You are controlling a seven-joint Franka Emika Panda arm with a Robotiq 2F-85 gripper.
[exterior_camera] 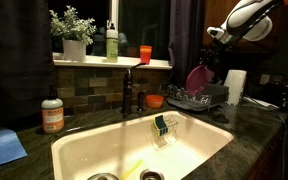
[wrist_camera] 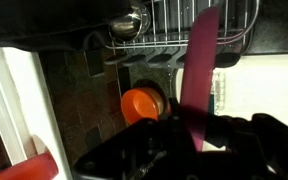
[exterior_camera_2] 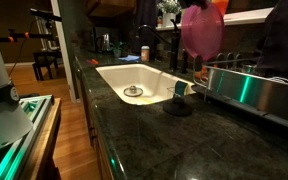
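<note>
A pink plate (exterior_camera_2: 202,32) hangs on edge in the air, with my gripper shut on its rim. In the wrist view the plate (wrist_camera: 198,75) appears edge-on, rising from between the dark fingers. Exterior view 1 has the plate (exterior_camera: 196,79) at the dish rack (exterior_camera: 190,98), partly in front of it; whether they touch cannot be told there. In exterior view 2 the plate is above the metal rack (exterior_camera_2: 254,85), at its sink-side end. My fingers are hardly visible in the exterior views.
The white sink (exterior_camera: 119,148) holds a small wire caddy (exterior_camera: 164,130). An orange bowl (wrist_camera: 140,104) stands near the rack, and a red cup (exterior_camera: 145,54) is on the sill. A faucet (exterior_camera: 129,90) rises behind the sink. Dark counter (exterior_camera_2: 184,145) lies clear in front of the rack.
</note>
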